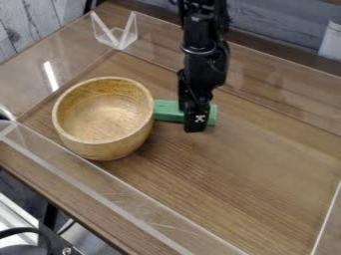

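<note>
My black gripper hangs from the top middle, pointing down, its fingers open just over a green bar lying on the wooden table. Whether the fingers touch or straddle the bar is hard to tell. A large round tan bowl stands left of the bar, close beside it.
Clear plastic sheets edge the table at the left, and a small clear bracket stands at the upper left. A white object is at the far upper right. The right and front of the table are bare.
</note>
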